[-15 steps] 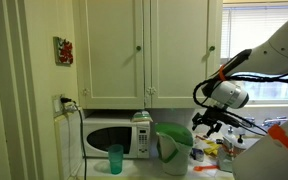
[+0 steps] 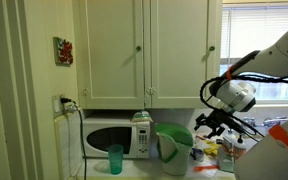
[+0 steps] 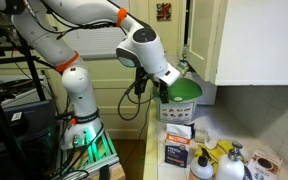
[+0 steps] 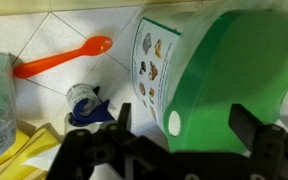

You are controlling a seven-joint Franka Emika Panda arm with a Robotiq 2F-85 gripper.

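My gripper is open, its dark fingers spread apart with nothing between them. Beneath it in the wrist view lies a white container with a green top [image 4: 216, 90]; its side carries a printed label [image 4: 153, 62]. The same white-and-green container [image 2: 170, 152] stands to the right of the microwave, with the gripper to its right and above in exterior view 1. From the other side, the arm hides part of the white container [image 3: 184, 113]. Whether the fingers touch it cannot be told.
An orange spoon [image 4: 64, 57], a small clear jar [image 4: 82, 98] and yellow packets [image 4: 22, 157] lie beside the container. The microwave [image 2: 109, 137] and a teal cup [image 2: 116, 158] are at the left. Bottles [image 3: 231, 167] and boxes crowd the counter's right; upper cabinets [image 2: 179, 50] hang above.
The arm has shifted slightly to the right in exterior view 1 over the last second. The container, cup and microwave look unmoved.
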